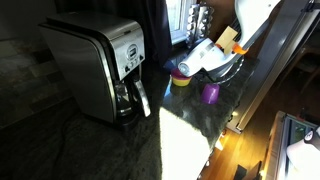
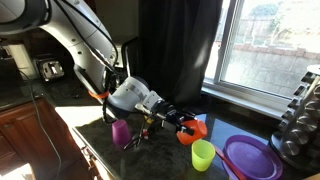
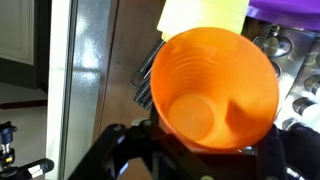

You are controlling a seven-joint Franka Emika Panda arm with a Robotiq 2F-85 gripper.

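Note:
An orange cup is in my gripper, which is shut on it. In the wrist view the orange cup fills the middle, its round opening facing the camera, with dark fingers below at its sides. Close by is a yellow-green cup on the dark counter, partly behind the orange one in the wrist view; whether the two touch I cannot tell. A purple cup stands apart on the counter, also seen as a purple cup in exterior view 1.
A purple plate lies beneath the window, right of the yellow-green cup. A metal rack with jars stands beyond it. The coffee maker occupies the counter's other side, with bare counter in front.

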